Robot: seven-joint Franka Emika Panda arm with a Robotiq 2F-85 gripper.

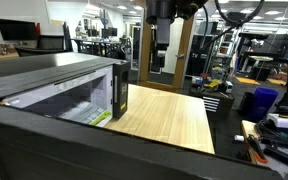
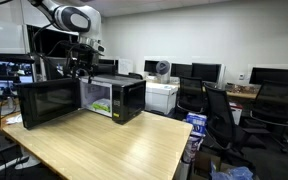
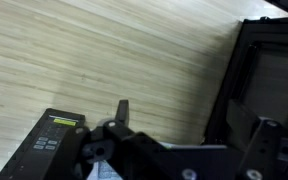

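Observation:
A black microwave stands on the wooden table with its door swung open. Inside its pale cavity lies something green and yellow, too small to make out. My gripper hangs in the air in front of the microwave, pointing down. From the wrist, the gripper looks open, its fingers wide apart with only bare table below. The control panel shows at lower left and the dark door at right. Nothing is visibly held.
Bare wood fills the table's front and right side. A blue and white container stands just past the right table edge. Office chairs are beyond it. The open door bounds the space on one side.

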